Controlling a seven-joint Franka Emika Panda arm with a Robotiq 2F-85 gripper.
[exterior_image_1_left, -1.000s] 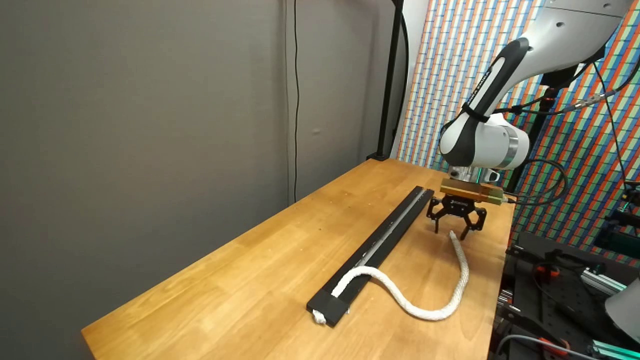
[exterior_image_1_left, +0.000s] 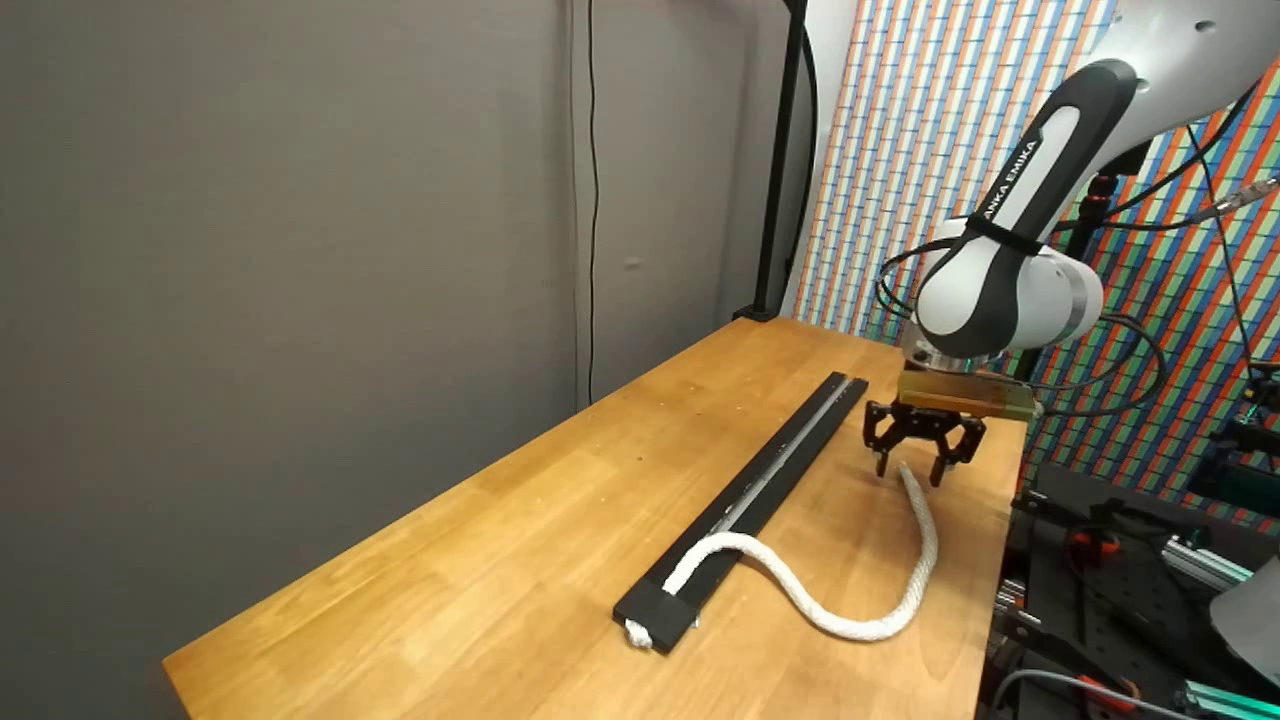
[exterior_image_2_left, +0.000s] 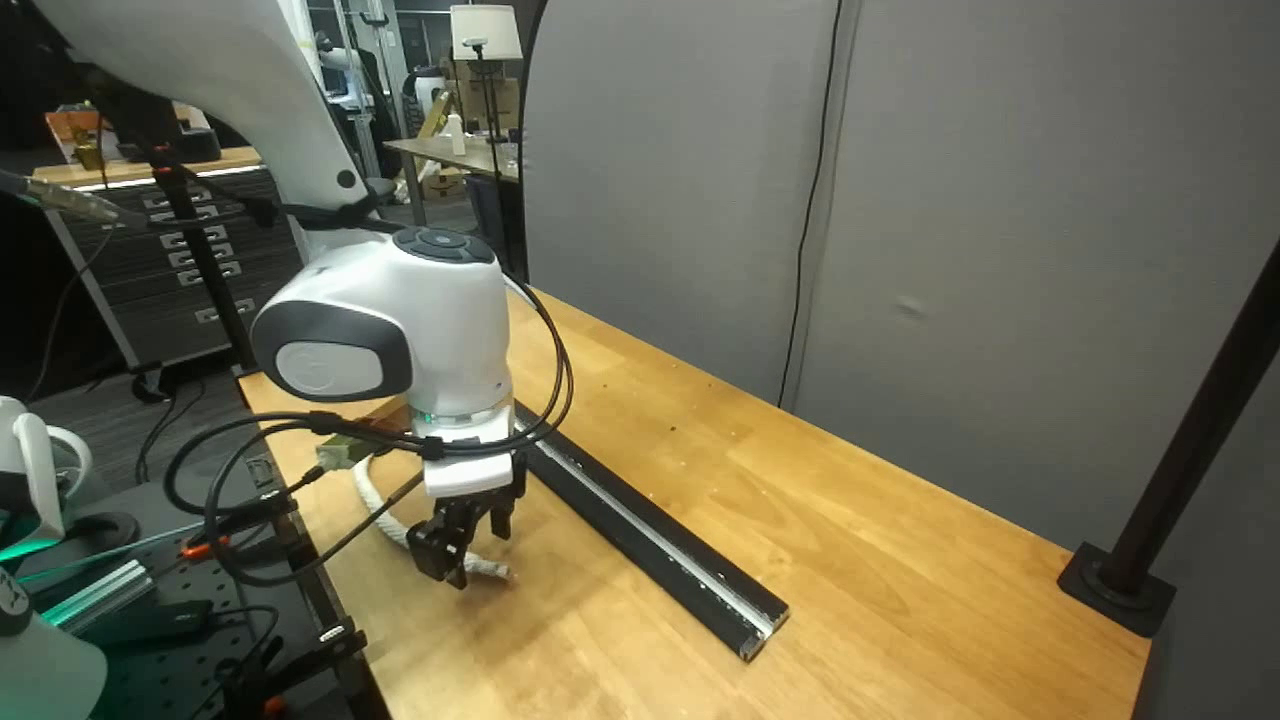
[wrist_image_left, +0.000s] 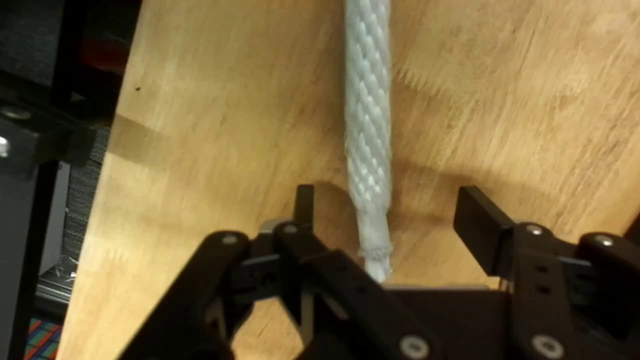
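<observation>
A white braided rope (exterior_image_1_left: 840, 623) curves across the wooden table, its far part lying over the near end of a long black channel (exterior_image_1_left: 768, 480) with a pale groove. My gripper (exterior_image_1_left: 911, 469) hangs low over the rope's loose end, fingers pointing down. In the wrist view, that rope end (wrist_image_left: 370, 204) lies in the gap between the two spread fingers, nearer the left one and touching neither as far as I can tell. Seen from the other side, the gripper (exterior_image_2_left: 477, 554) stands beside the channel (exterior_image_2_left: 654, 536), with the rope tip (exterior_image_2_left: 492, 569) showing past its fingers.
The table's edge (wrist_image_left: 99, 198) runs close by on one side, with dark equipment (exterior_image_1_left: 1140, 600) beyond it. A black post (exterior_image_2_left: 1122, 576) stands at the far corner. Bare tabletop (exterior_image_1_left: 480, 540) stretches out past the channel.
The arm has shifted slightly right and toward the camera, bringing the gripper over the rope's end. Its fingers stand about as far apart as before. The rope and channel look unmoved.
</observation>
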